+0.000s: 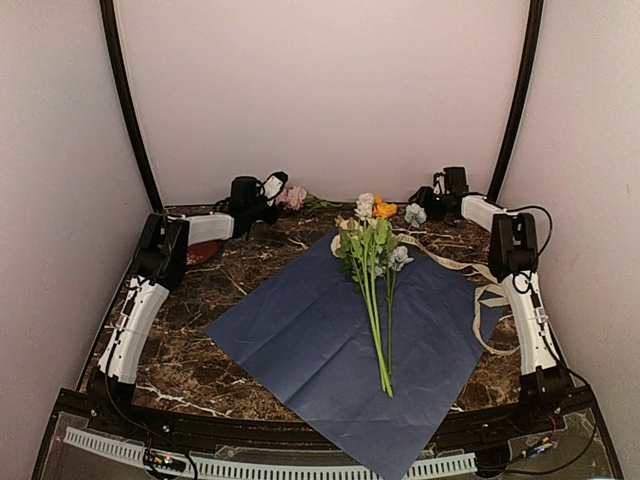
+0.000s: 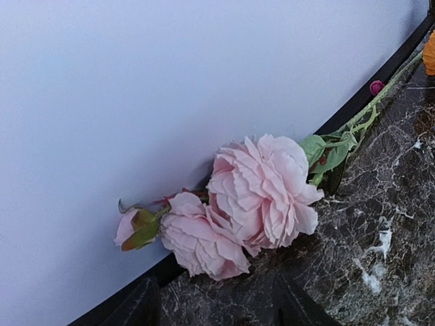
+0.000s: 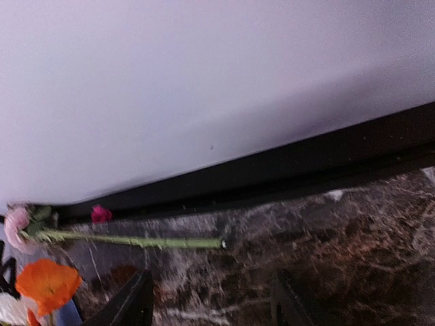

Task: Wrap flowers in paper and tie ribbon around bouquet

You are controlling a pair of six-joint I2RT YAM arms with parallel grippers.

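Note:
A bundle of fake flowers with long green stems (image 1: 376, 330), white and orange heads, lies on dark blue wrapping paper (image 1: 280, 330). A beige ribbon (image 1: 478, 330) lies along the paper's right side. Pink roses (image 2: 262, 190) on a stem lie by the back wall, just ahead of my left gripper, whose fingers stand apart with nothing between them. My right gripper is open and empty over marble near the back right; a green stem (image 3: 170, 241) and an orange flower (image 3: 47, 285) show to its left, blurred.
The back wall (image 1: 320, 110) closely bounds both grippers. A pale blue flower head (image 1: 415, 214) is beside the right gripper. Bare marble table (image 1: 180, 370) lies left of the paper; a red round object (image 1: 203, 255) sits under the left arm.

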